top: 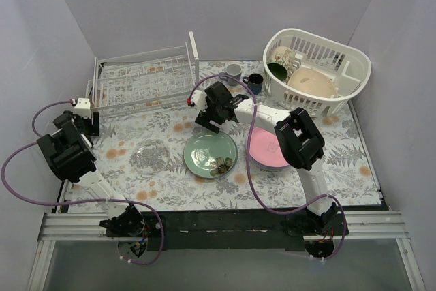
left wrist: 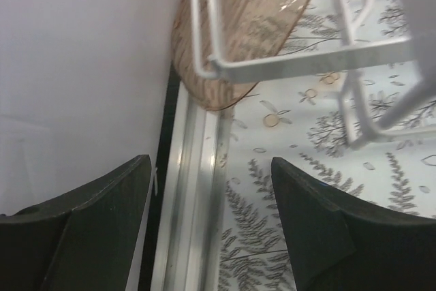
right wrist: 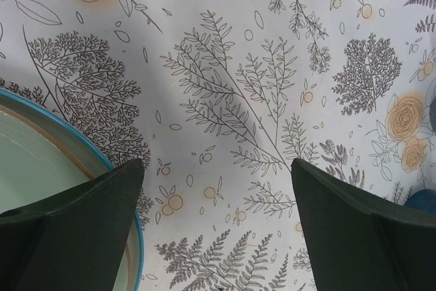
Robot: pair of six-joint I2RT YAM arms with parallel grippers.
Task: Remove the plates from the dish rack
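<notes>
A white wire dish rack (top: 143, 81) stands at the back left. Beside its left end, in the left wrist view, a see-through brownish plate (left wrist: 228, 32) stands tilted near the side wall, partly behind the rack's wires (left wrist: 313, 59). My left gripper is open just short of that plate, nothing between its fingers. On the table lie a clear plate (top: 150, 157), a green plate (top: 201, 151) and a pink plate (top: 266, 144). My right gripper stands open and empty by the back edge of the green plate (right wrist: 41, 168).
A white basket (top: 354, 76) holding dishes stands at the back right. Between it and the rack are a grey mug (top: 234, 71) and a dark blue mug (top: 253, 84). The left wall (top: 41, 66) is close beside my left arm. Bare table shows at the far right.
</notes>
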